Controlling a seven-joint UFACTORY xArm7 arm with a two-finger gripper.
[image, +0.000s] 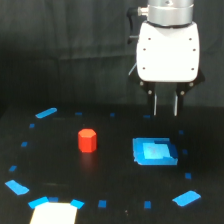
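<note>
A small red block (87, 140) with a hexagonal outline stands on the dark table, left of centre. To its right lies a blue square patch (142, 152), lighter blue inside. My gripper (165, 104) hangs from its white housing above and behind the patch. Its two dark fingers (153, 104) point down and stand apart, with nothing seen between them. The red block is well to the left of the gripper and clear of it.
Blue tape marks (187, 198) and small blue squares dot the black table. A pale, cream-coloured object (53, 214) is cut off at the bottom left edge. Bare table separates the red block from the blue patch.
</note>
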